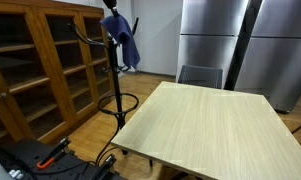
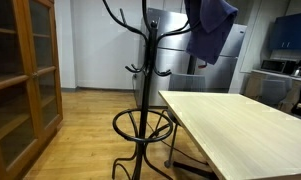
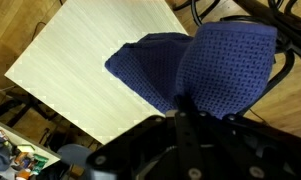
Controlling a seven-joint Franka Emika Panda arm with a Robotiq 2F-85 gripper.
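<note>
A blue cloth (image 1: pixel 121 36) hangs high beside the black coat rack (image 1: pixel 118 100), its top close under my gripper (image 1: pixel 110 6). In the wrist view, my gripper is shut against the cloth (image 3: pixel 225 65), which appears pinched at the fingertips and spreads out below them. Black hooks of the rack (image 3: pixel 287 68) show past the cloth's right side. Exterior view 2 has the lower part of the cloth (image 2: pixel 211 28) to the right of the rack's pole (image 2: pixel 144 85); its top is cut off there. Whether any cloth touches a hook is unclear.
A light wooden table (image 1: pixel 205 125) with a bare top stands right of the rack. Glass-doored cabinets (image 1: pixel 30 65) line the left side. Behind the table are a dark chair (image 1: pixel 200 78) and steel refrigerators (image 1: pixel 215 35). Cables lie on the floor near the rack's base.
</note>
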